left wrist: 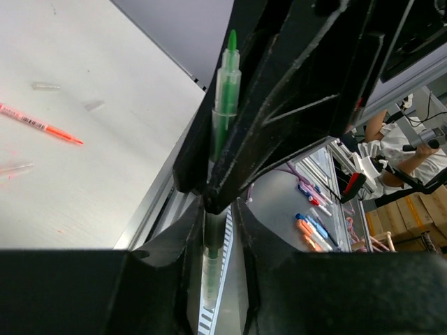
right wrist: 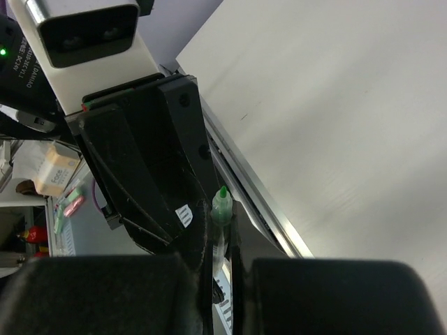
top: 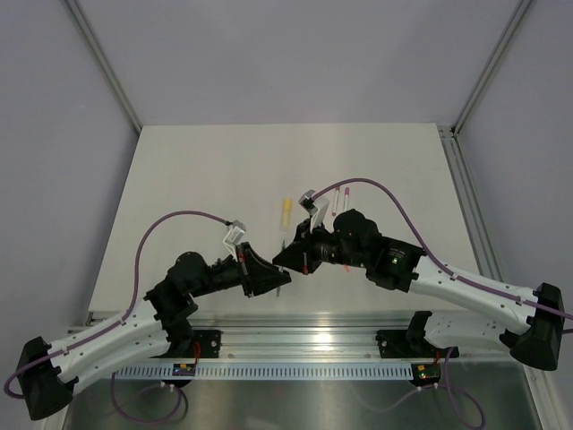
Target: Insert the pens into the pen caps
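A slim clear pen with a green tip (left wrist: 232, 43) stands nearly upright in the left wrist view. My right gripper (top: 286, 258) is shut on it; in the right wrist view the green tip (right wrist: 222, 191) pokes up between the closed fingers. Just below, my left gripper has its fingers on either side of the pen's lower length, with a gap showing at the right finger. A clear lower section (left wrist: 211, 269) reaches down past them; whether it is a cap cannot be told. Loose clear caps (left wrist: 46, 86) lie on the table.
An orange pen (left wrist: 42, 125) lies on the white table (top: 206, 179). A yellow item (top: 286, 212) sits behind the grippers, with two thin pens (top: 336, 200) to its right. The table's left side is bare.
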